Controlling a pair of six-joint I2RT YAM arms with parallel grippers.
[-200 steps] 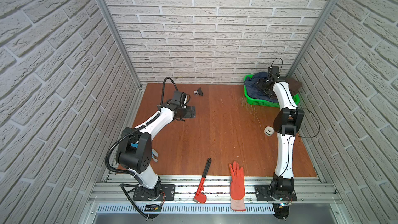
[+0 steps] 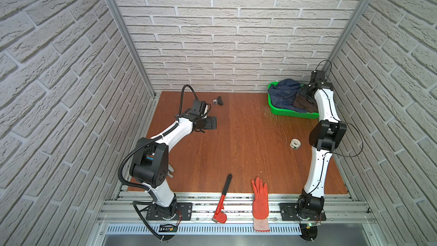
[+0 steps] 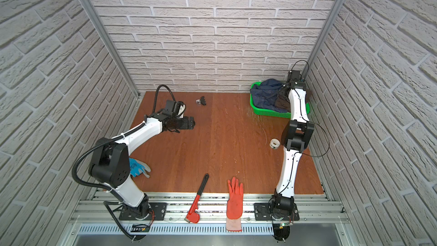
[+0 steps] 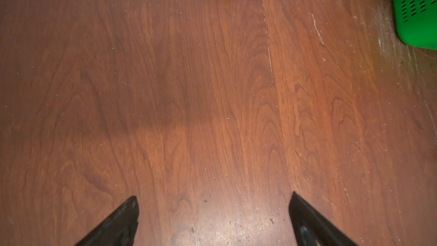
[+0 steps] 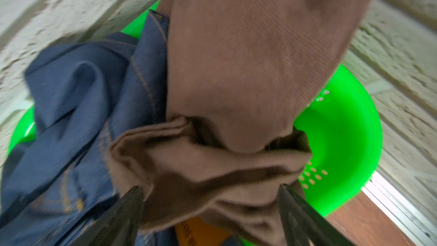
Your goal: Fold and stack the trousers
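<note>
Dark blue jeans [image 5: 82,95] and brown trousers [image 5: 255,54] lie crumpled together in a green basket [image 2: 295,113] at the back right of the table. The brown pair is on the right, partly over the basket's rim. Right above its folds is my right gripper; the fingers [image 5: 116,223] stand apart with brown cloth beneath and between them, and nothing shows as clamped. Over bare table on the left hangs my left gripper, open and empty. The trousers' full outlines are hidden by their folds and by the right arm.
A roll of tape [image 2: 295,143] lies in front of the basket. A small black clip [image 2: 219,100] sits at the back left. At the front edge are a red wrench [image 2: 222,202] and an orange glove [image 2: 260,200]. The middle of the table is clear.
Over the last second my right gripper has moved right across the basket, from the jeans side towards the brown trousers. My left arm has shifted only slightly to the right.
</note>
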